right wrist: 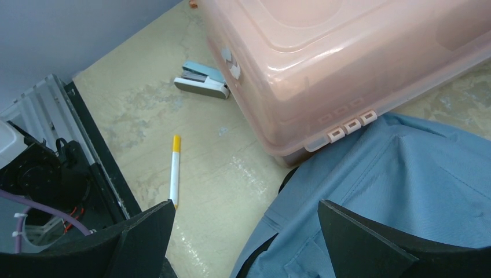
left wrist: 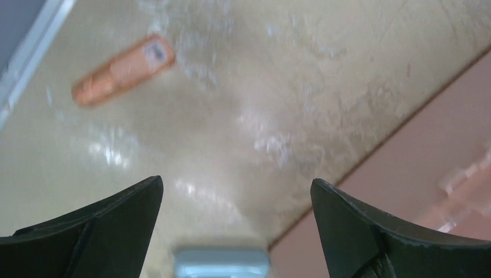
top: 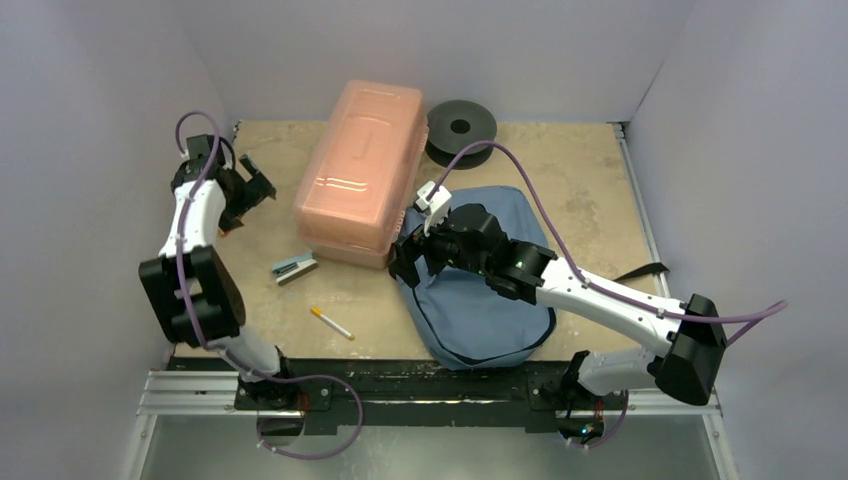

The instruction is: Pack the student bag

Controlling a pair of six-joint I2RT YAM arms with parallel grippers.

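Note:
A blue bag [top: 480, 320] lies flat at centre right, partly under my right gripper [top: 405, 255], which stands open and empty. My left gripper [top: 255, 185] is open at the far left, above a small orange item [left wrist: 123, 69], blurred in the left wrist view. A blue-and-grey stapler [top: 294, 267] lies beside the pink translucent lidded box [top: 360, 160]. A white pen with yellow cap [top: 332, 323] lies nearer the front edge.
A black spool [top: 461, 130] sits to the right of the box at the back. The board [top: 570, 170] is bare at back right; walls close in the left, back and right sides.

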